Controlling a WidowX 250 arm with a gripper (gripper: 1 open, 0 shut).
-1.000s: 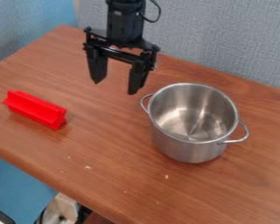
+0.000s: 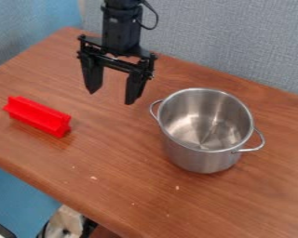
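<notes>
My black gripper (image 2: 113, 85) hangs open over the back of the wooden table, its two fingers spread wide with nothing between them. A long red angular bar (image 2: 38, 116) lies at the left of the table, left of and nearer than the gripper. A steel pot (image 2: 204, 151) with two side handles stands right of centre, to the right of and nearer than the gripper, and looks empty.
Bare wood (image 2: 127, 186) fills the front and middle of the table. Grey-blue walls border the back, and the table's left front edge drops to a blue surface.
The gripper has moved left, away from the pot. The red object and the pot have stayed in place.
</notes>
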